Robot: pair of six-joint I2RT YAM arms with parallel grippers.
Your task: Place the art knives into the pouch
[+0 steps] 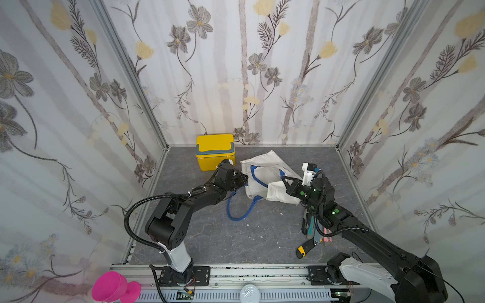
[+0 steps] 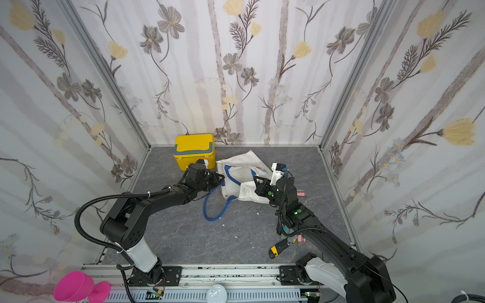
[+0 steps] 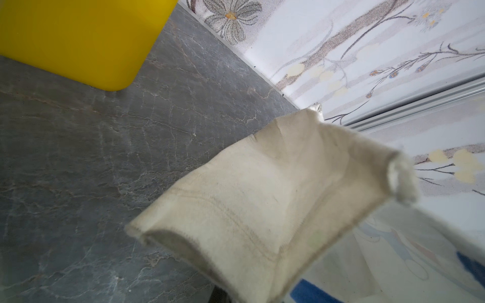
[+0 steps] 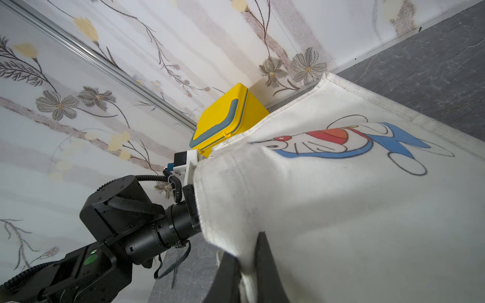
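Note:
The pouch is a white cloth bag [image 1: 276, 191] with blue handles, lying with its mouth gaping between my two arms. Its outer side carries a printed cartoon figure in the right wrist view. Cloth of the bag's edge is pinched between the fingers of my right gripper [image 1: 287, 183], which is shut. My left gripper [image 1: 244, 180] is at the bag's left edge; in the left wrist view, folded cloth [image 3: 252, 192] covers its fingers, so their state is hidden. A black-and-yellow tool [image 1: 304, 248], seemingly the art knife, rests on the floor near the front right.
Beyond my left arm is a yellow box [image 1: 215, 146] with a grey handle. Several other tools [image 1: 310, 224] lie partly under the right arm. One blue handle [image 1: 237, 218] loops onto the floor in front of the bag, where the grey surface is mostly clear.

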